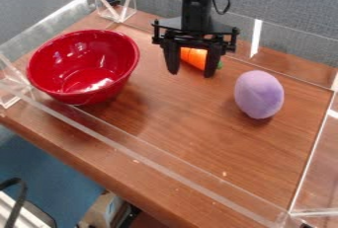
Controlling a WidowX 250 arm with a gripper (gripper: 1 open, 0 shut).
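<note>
My black gripper (192, 61) hangs at the back middle of the table, its fingers pointing down and spread open, over an orange toy carrot (195, 56) with a green end. The carrot is partly hidden behind the gripper; whether the fingers touch it cannot be told. A red bowl (53, 61) sits on the left, and a purple oval object (259, 95) lies on the right.
Clear low walls edge the wooden table (172, 163). The middle and front of the tabletop are free.
</note>
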